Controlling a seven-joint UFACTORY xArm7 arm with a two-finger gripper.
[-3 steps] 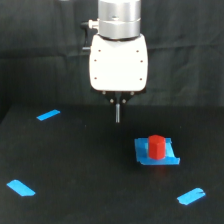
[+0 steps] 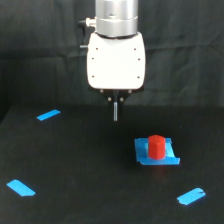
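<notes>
My gripper (image 2: 115, 98) hangs at the upper centre below a white housing, with a thin grey vertical part pointing down from it; whether it is open or shut I cannot tell. Below and to the right of it, a red object (image 2: 156, 148), roughly cylindrical, sits in a blue tray (image 2: 171, 160) on the dark table.
Blue strips lie on the table at the left back (image 2: 48, 114), left front (image 2: 21, 187) and right front (image 2: 191, 195). The centre and front of the table are otherwise clear. A dark curtain stands behind.
My gripper has shifted slightly to the left and up. The red object and blue tray have not visibly moved.
</notes>
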